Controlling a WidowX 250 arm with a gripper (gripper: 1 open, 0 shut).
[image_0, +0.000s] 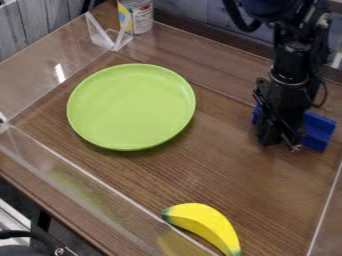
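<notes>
At the right of the camera view my black gripper (278, 131) is lowered over a blue object (315, 133), which lies on the wooden table and is partly hidden behind it. The fingertips are dark and overlap the blue object, so I cannot make out whether anything sits between them.
A green plate (131, 108) lies at the left. A yellow banana (206, 224) is at the front. A can (135, 14) stands at the back left. The middle and front right of the table are clear.
</notes>
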